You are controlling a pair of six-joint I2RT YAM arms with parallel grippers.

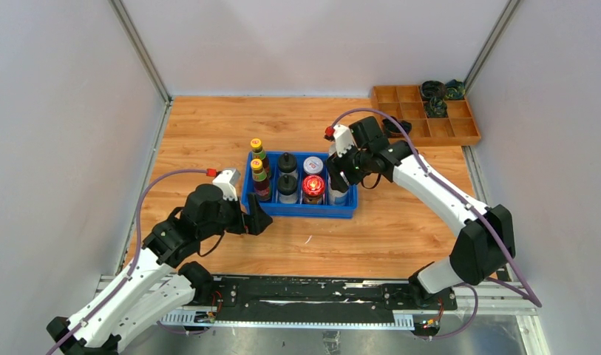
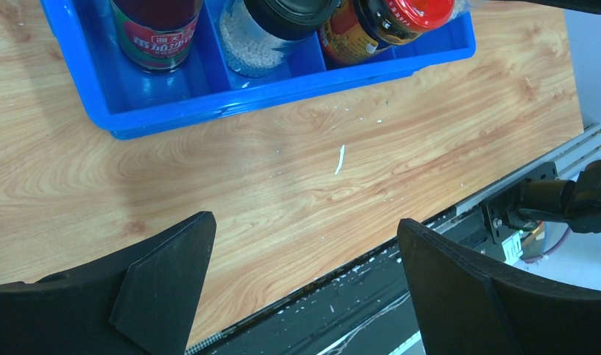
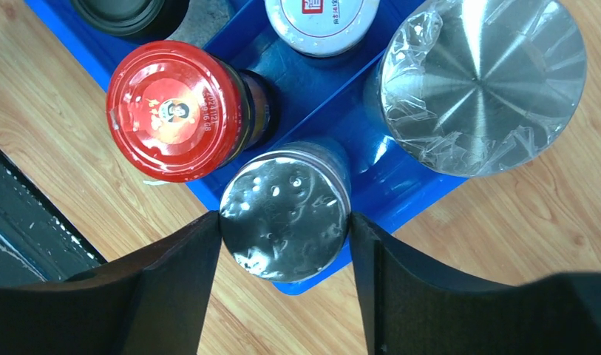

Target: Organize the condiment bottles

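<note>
A blue divided tray (image 1: 301, 211) holds sauce bottles (image 1: 259, 181), black-lidded shakers (image 1: 287, 190), a red-lidded jar (image 3: 164, 111), a white-lidded jar (image 3: 319, 18), a steel-topped container (image 3: 483, 81) and a shorter silver-lidded container (image 3: 282, 216). My right gripper (image 1: 337, 172) is over the tray's right end, its fingertips at either side of the silver lid; whether they grip it is unclear. My left gripper stands open over bare table at the tray's front left, with nothing between its fingers.
A wooden compartment box (image 1: 452, 129) with dark bowls sits at the back right. The table is clear behind the tray and in front of it. Walls enclose both sides and the back.
</note>
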